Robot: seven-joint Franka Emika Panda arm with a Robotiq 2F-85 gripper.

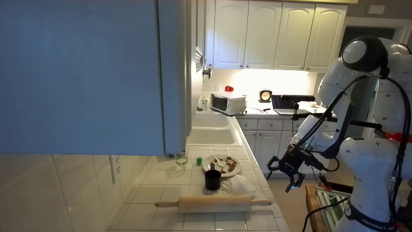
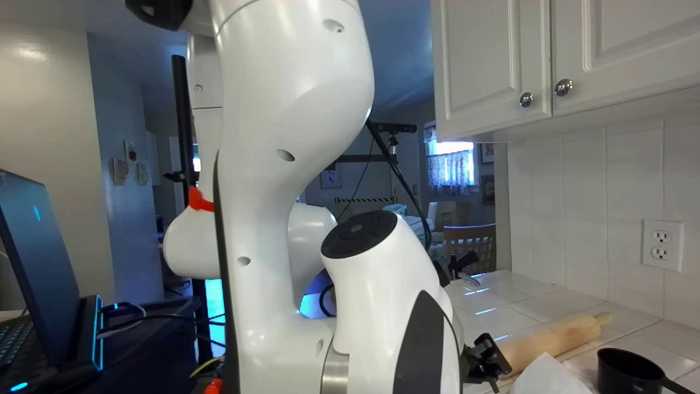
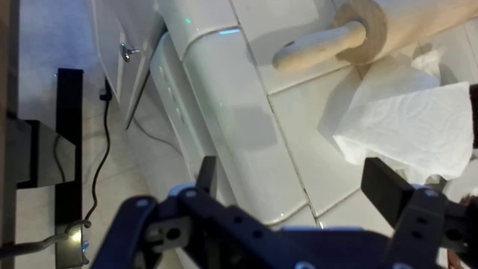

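My gripper (image 1: pixel 278 181) stands open off the counter's front edge, its fingers spread with nothing between them. In the wrist view the gap between the fingertips looks down on the tiled counter edge. On the counter lies a wooden rolling pin (image 1: pixel 214 203), one handle toward the edge. Behind it rests a crumpled white paper towel (image 1: pixel 238 185), with a black measuring cup (image 1: pixel 212 180) close beside it. Farther back, a white plate (image 1: pixel 205 165) carries brown bits and a white spoon (image 1: pixel 220 161). My gripper touches none of these.
A clear glass (image 1: pixel 181 161) and a small green object (image 1: pixel 199 160) stand left of the plate. Beyond is a white double sink (image 1: pixel 214 136), then a toaster oven (image 1: pixel 228 104). A blue-grey cabinet (image 1: pixel 81 77) overhangs the left. Bare tiles lie around the rolling pin.
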